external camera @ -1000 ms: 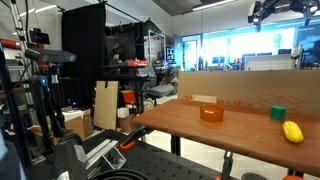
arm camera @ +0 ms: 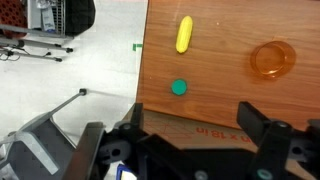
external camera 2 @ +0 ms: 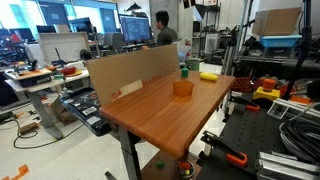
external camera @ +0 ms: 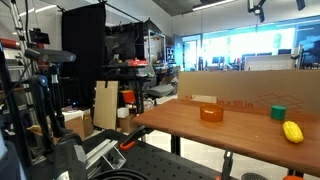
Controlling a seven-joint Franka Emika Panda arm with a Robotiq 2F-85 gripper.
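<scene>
On the brown tabletop sits an orange bowl, which looks amber and round from above in the wrist view. A small green cup-like thing stands toward the cardboard side, and a yellow elongated object lies nearer the table's end. High above the table is my gripper, its fingers wide apart with nothing between them. In the first exterior view only the fingertips show at the top edge. All three objects are well clear of it.
A cardboard panel stands along one long side of the table. Beyond it, in the second exterior view, a person is near desks with monitors. Much of the tabletop around the bowl is bare.
At the top of the first exterior view my gripper sits slightly higher than one second ago, with less of it showing. The objects on the table have stayed put.
</scene>
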